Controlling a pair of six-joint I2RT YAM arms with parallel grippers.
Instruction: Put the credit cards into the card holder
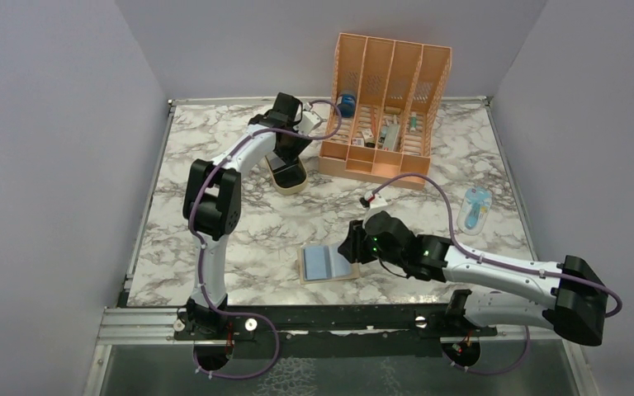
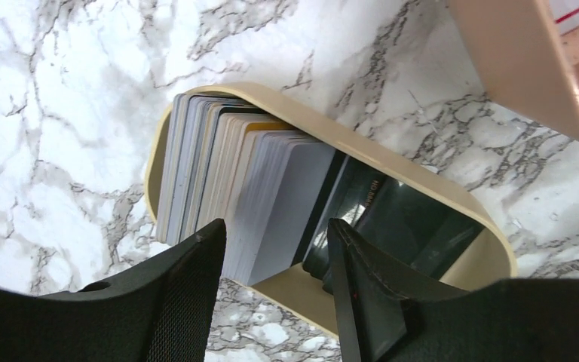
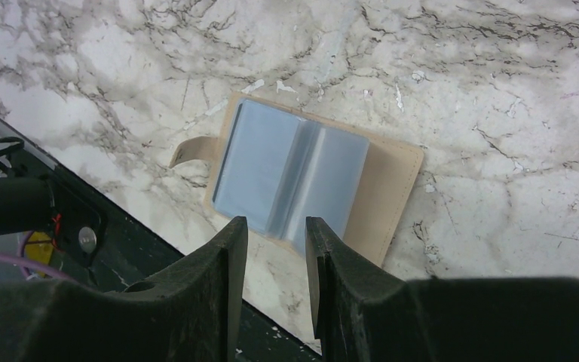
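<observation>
A cream bin [image 2: 377, 154] holds a tight row of cards [image 2: 234, 181] on its left side and dark items at its right. My left gripper is open above this bin, its fingers empty. The card holder [image 3: 294, 173], a tan booklet with translucent blue sleeves, lies open near the front edge; no card is visible in it. My right gripper hangs over the holder with its fingers apart and nothing seen between them.
A peach-coloured plastic compartment organiser [image 1: 355, 169] with small items stands at the back, beside the bin. A blue packaged item [image 1: 473, 208] lies at the right. The table's middle is clear.
</observation>
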